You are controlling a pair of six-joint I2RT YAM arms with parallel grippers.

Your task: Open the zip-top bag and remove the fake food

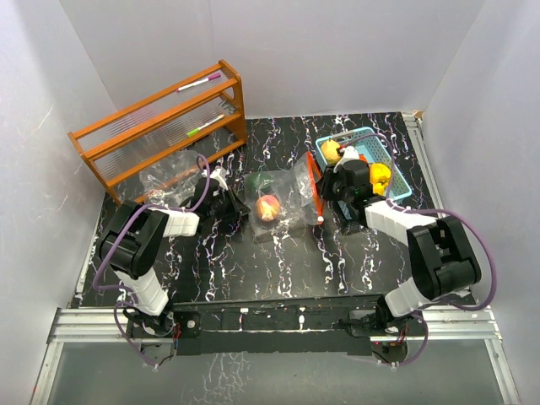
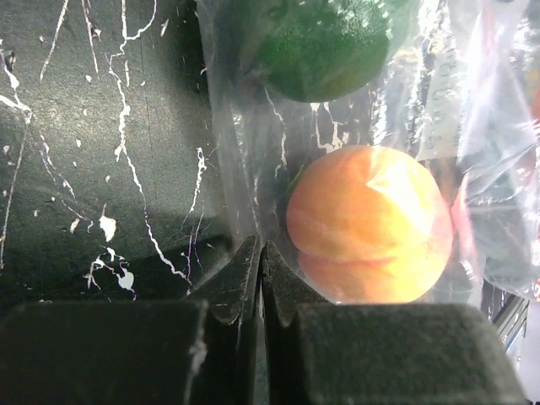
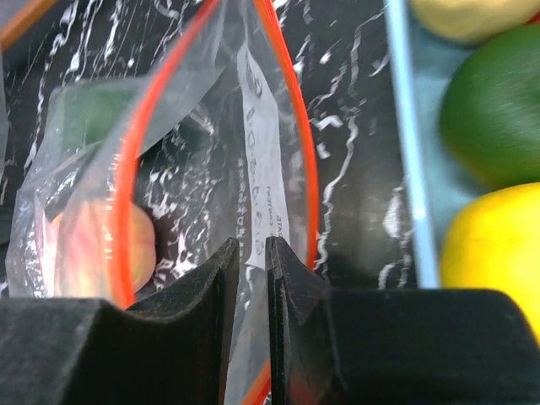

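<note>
The clear zip-top bag (image 1: pixel 291 186) lies mid-table, its orange-edged mouth parted toward the right. Inside are a peach (image 2: pixel 367 224) and a green fake fruit (image 2: pixel 325 51). My left gripper is shut at the bag's left edge, nothing visible between its fingers. My right gripper is at the bag's orange-edged mouth, its fingers close together; whether anything is between them I cannot make out.
A blue basket (image 3: pixel 409 152) of fake fruit stands right of the bag. A wooden rack (image 1: pixel 152 114) with markers sits at the back left, with loose plastic (image 1: pixel 164 173) before it. The front of the table is clear.
</note>
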